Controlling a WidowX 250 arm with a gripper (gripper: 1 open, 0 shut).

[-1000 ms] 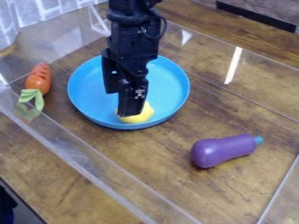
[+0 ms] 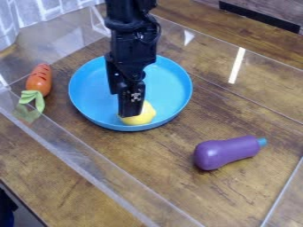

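My black gripper (image 2: 130, 89) reaches down from the top of the view into a blue plate (image 2: 172, 97), its fingertips close over a yellow object (image 2: 140, 115) that rests on the plate. The gripper is open; the yellow object is partly hidden behind it, and I see no sign that it is lifted.
A purple eggplant (image 2: 225, 152) lies on the wooden table at the lower right. An orange carrot with a green top (image 2: 38, 82) lies left of the plate. Bare table (image 2: 142, 191) shows at the front and on the right.
My gripper has shifted slightly and changed its pose a little above the yellow object. The plate, carrot and eggplant stay where they were.
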